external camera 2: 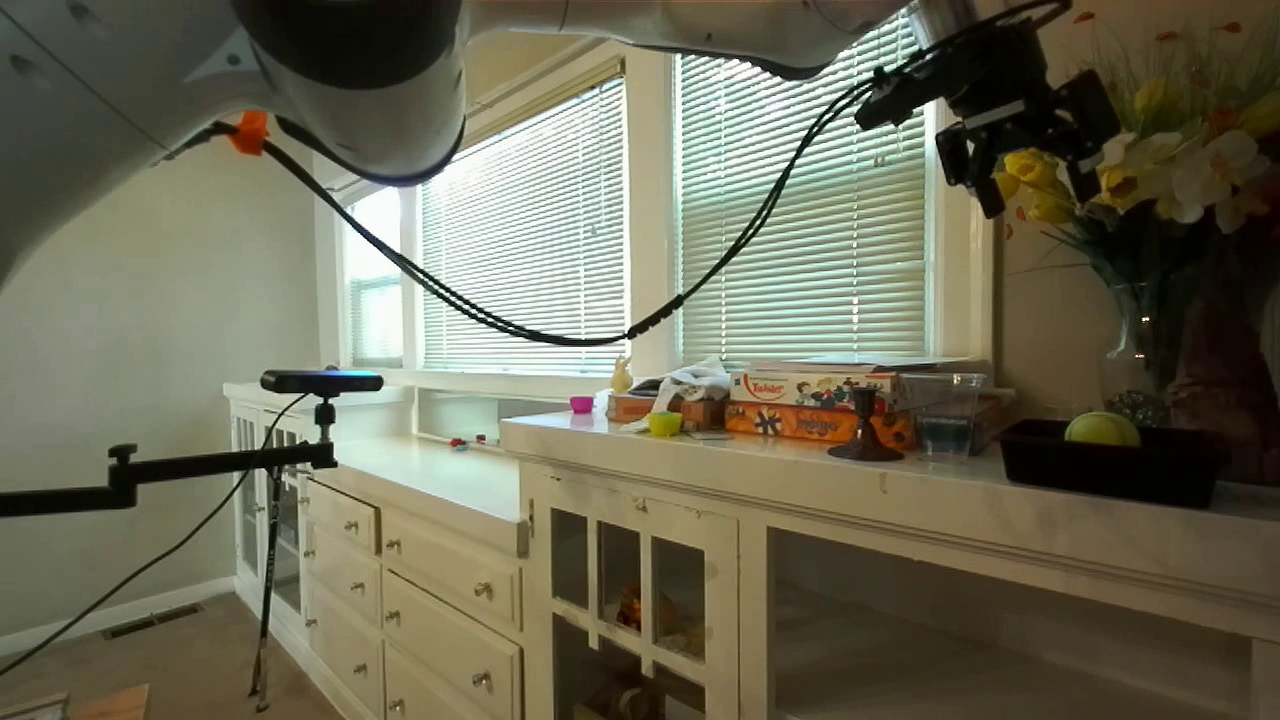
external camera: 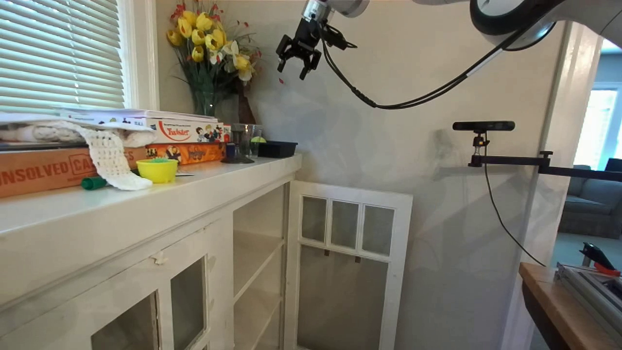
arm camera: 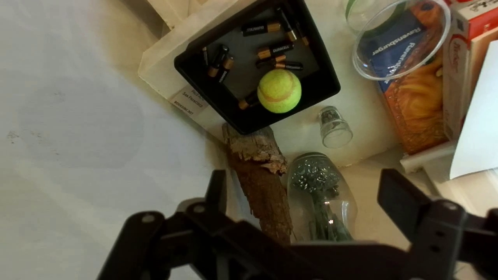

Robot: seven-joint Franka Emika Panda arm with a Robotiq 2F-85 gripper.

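High above the cabinet top, my gripper (external camera: 291, 71) stands open with nothing between its fingers; its two fingers (arm camera: 217, 192) are wide apart in the wrist view. Below it on the counter lies a black tray (arm camera: 327, 77) holding several batteries (arm camera: 276, 49) and a yellow-green tennis ball (arm camera: 279, 91). The ball rests near one side of the tray; in exterior view 2 its top (external camera 2: 1101, 428) shows above the rim. Beside the tray are a small upturned-looking glass (arm camera: 335, 128), a piece of bark (arm camera: 266, 196) and a glass vase (arm camera: 345, 205).
Yellow flowers (external camera: 201, 38) rise from the vase close to the gripper's height. Game boxes (external camera 2: 816, 390), a dark candlestick (external camera 2: 865, 430), a clear cup (external camera 2: 945, 408) and a yellow bowl (external camera: 157, 170) line the counter. An open cabinet door (external camera: 402, 251) stands below.
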